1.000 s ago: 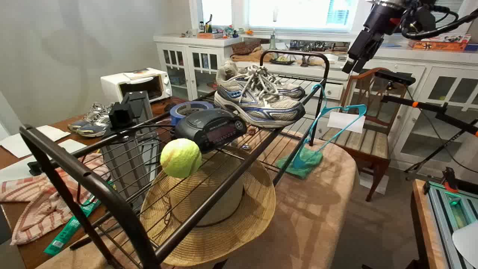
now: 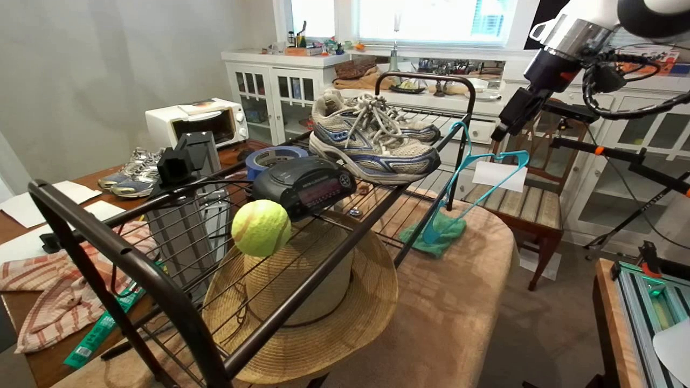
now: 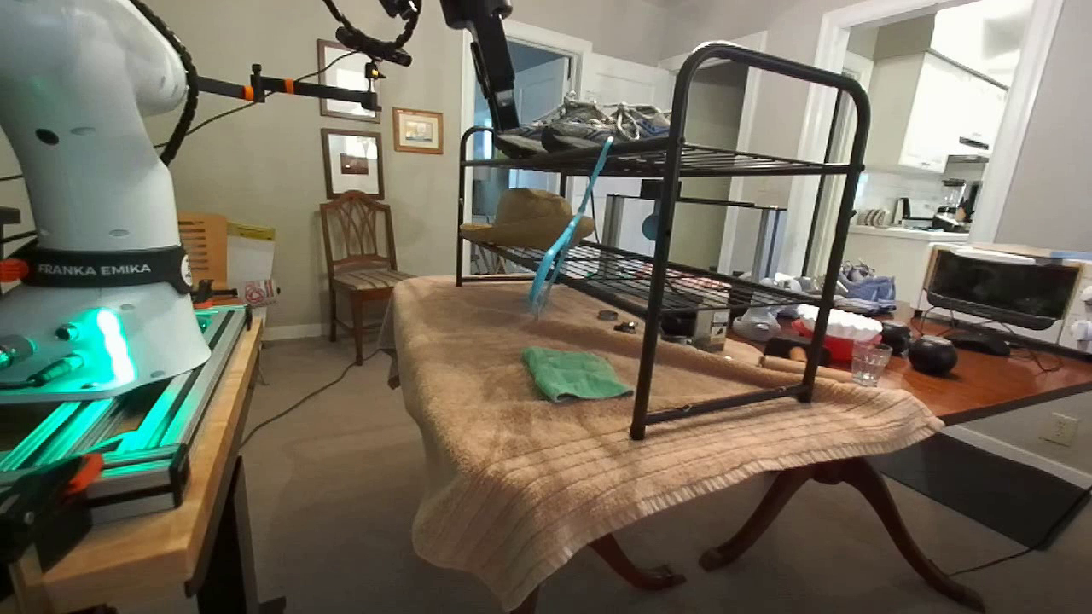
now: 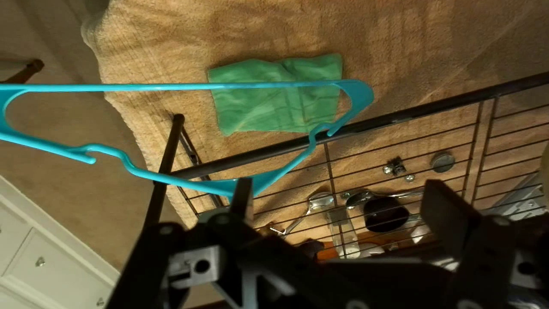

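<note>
A light-blue plastic hanger [image 2: 432, 231] [image 3: 560, 246] hangs by its hook from the upper rail of a black metal rack [image 2: 294, 312] [image 3: 667, 256]. In the wrist view the hanger [image 4: 263, 180] crosses the upper left, its narrow end beside one finger [image 4: 242, 198] of my gripper. The fingers stand wide apart with nothing visible between them; whether that finger touches the hanger cannot be told. From exterior view 1 the gripper [image 2: 498, 133] points downward, above and to the right of the hook. Exterior view 2 places the gripper [image 3: 503, 118] near the rack's top shelf.
Sneakers [image 2: 375, 142], a black clock radio [image 2: 304, 184], blue tape [image 2: 275, 157] and a tennis ball [image 2: 261, 227] occupy the top shelf. Below sits a straw hat [image 2: 368, 284]. A green cloth [image 4: 278, 116] lies on the towel-covered table [image 3: 481, 409]. Open floor separates table and robot bench.
My gripper has come down and slightly left in exterior view 1, closer to the rack and hanger. The hanger, rack and shelf items look unmoved.
</note>
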